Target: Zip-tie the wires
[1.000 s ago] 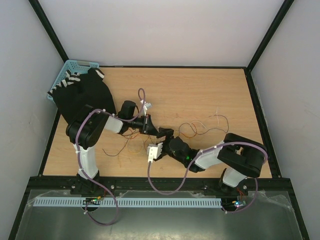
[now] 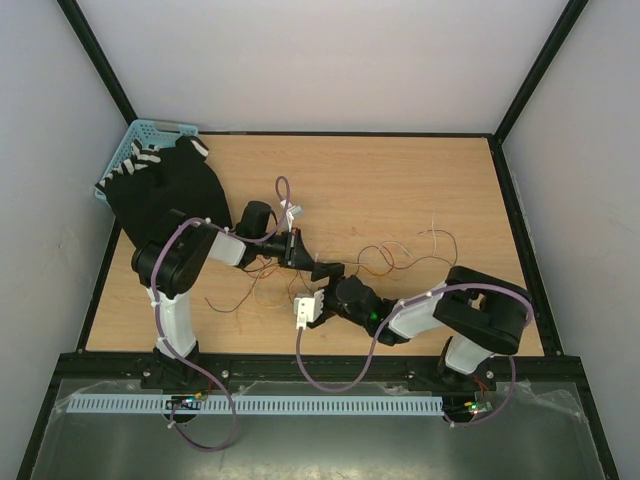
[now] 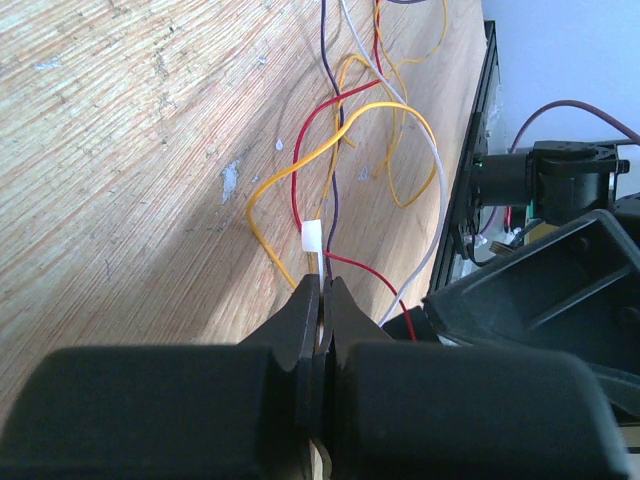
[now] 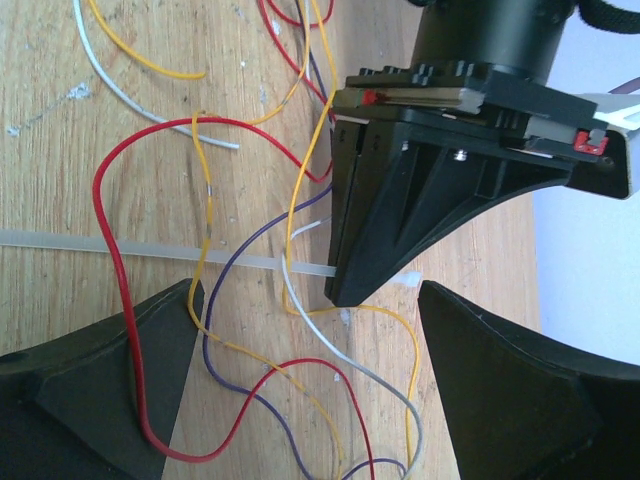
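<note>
My left gripper is shut on a thin white zip tie, whose small head pokes out from the fingertips in the left wrist view. In the right wrist view the tie's strap runs flat across the wood among red, yellow, white and purple wires, ending at the left gripper's fingertips. My right gripper is open low over the table, right beside the left one, with wires and the strap lying between and across its fingers. From above, both grippers meet near the table's front middle and partly hide the wires.
A blue basket with a black striped cloth over it fills the back left. The rear middle and right of the wooden table are clear. Dark rails edge the table, with walls beyond.
The right arm has shifted very slightly in the top view; the left arm looks unmoved.
</note>
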